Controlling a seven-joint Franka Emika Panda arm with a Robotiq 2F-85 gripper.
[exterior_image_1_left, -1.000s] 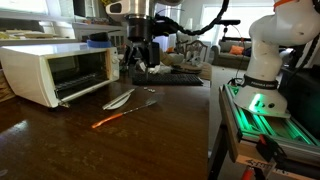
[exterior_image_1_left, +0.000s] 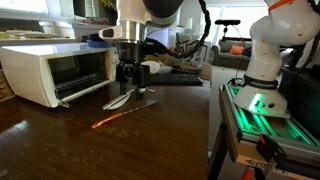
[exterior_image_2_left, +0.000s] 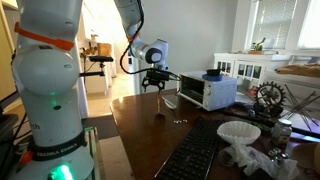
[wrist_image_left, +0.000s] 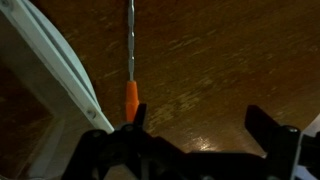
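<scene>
A thin tool with an orange handle (exterior_image_1_left: 106, 122) and a metal shaft lies on the brown table; the wrist view shows its handle (wrist_image_left: 132, 100) close to the left finger. Beside it is a long white item (exterior_image_1_left: 119, 101), seen at the left of the wrist view as a white edge (wrist_image_left: 58, 62). My gripper (exterior_image_1_left: 133, 82) hangs just above these two, pointing down. Its fingers are open, and the wrist view shows bare table between the fingers. Whether a finger touches the table is unclear.
A white toaster oven (exterior_image_1_left: 62, 72) stands close to the gripper, behind the tools. In exterior view 2, a black keyboard, a white bowl (exterior_image_2_left: 239, 131) and a plastic bag (exterior_image_2_left: 265, 160) lie nearer that camera. The table's front left in exterior view 1 is clear.
My gripper has come down from above the table to low over the white item and the orange-handled tool. Both lie where they were.
</scene>
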